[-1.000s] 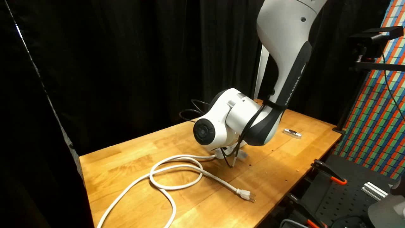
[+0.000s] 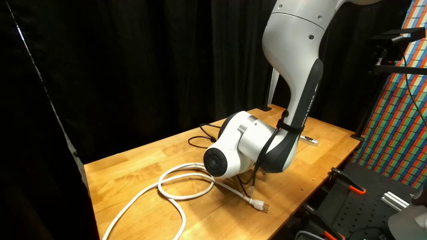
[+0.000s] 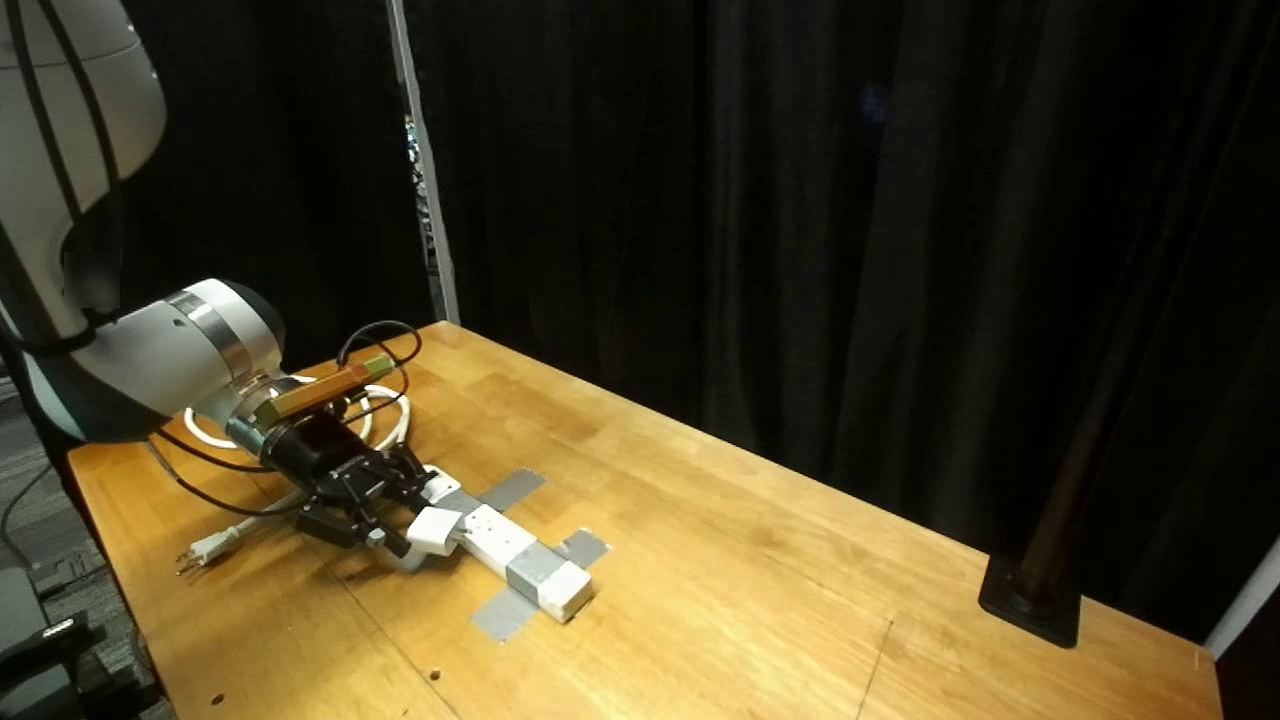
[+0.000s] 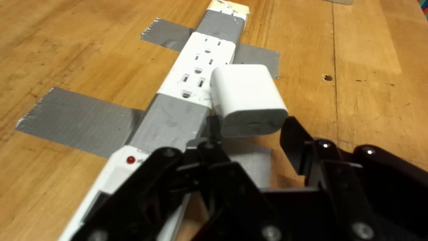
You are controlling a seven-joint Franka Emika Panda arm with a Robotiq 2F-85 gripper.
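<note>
A white block-shaped power adapter (image 4: pixel 250 90) sits between the black fingertips of my gripper, which is shut on it. The white power strip (image 4: pixel 187 68) runs along the adapter's left in the wrist view, with open outlets facing up. The adapter overlaps the strip's right edge in that view; whether the two touch, I cannot tell. From the other side, the adapter (image 3: pixel 434 530) shows at the strip's (image 3: pixel 498 535) near edge, with the gripper (image 3: pixel 414 518) low over the table. In exterior view 1 the arm hides the gripper.
Grey tape (image 4: pixel 80 120) fixes the strip to the wooden table (image 3: pixel 720 576). A white cord (image 2: pixel 182 197) lies coiled, its three-prong plug (image 2: pixel 259 205) loose on the tabletop. A black post base (image 3: pixel 1029 600) stands at the far corner. Much of the table beyond the strip is clear.
The arm has come down towards the table since a second ago, its wrist now lower in exterior view 1 and covering part of the cord. The cord and plug look unmoved.
</note>
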